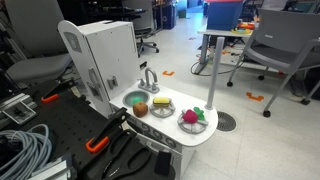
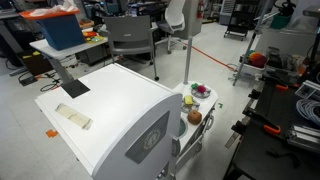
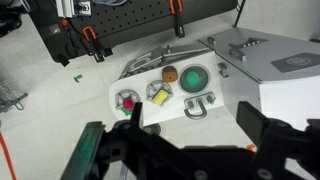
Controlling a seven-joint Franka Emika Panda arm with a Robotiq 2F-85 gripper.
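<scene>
In the wrist view my gripper hangs over the toy kitchen, wide open, its dark fingers (image 3: 276, 134) far apart with nothing between them. Neither exterior view shows it. A small round sink (image 3: 207, 89) holds something green (image 3: 193, 77), and the grey faucet (image 3: 198, 109) stands beside it. Near the sink sits a brown round object (image 1: 140, 108). A yellow block-like item (image 3: 160, 97) lies on a burner-like disc (image 1: 163, 113). Red and green pieces (image 1: 189, 116) rest on another round disc or plate (image 1: 192, 127) at the counter's far end from the cabinet.
A tall white cabinet (image 1: 112, 55) rises beside the sink end of the counter. The black table (image 1: 75, 130) with orange-handled clamps and a grey cable coil (image 1: 24, 151) borders the kitchen. A table leg (image 1: 216, 72) stands behind the counter. Open floor lies to its right.
</scene>
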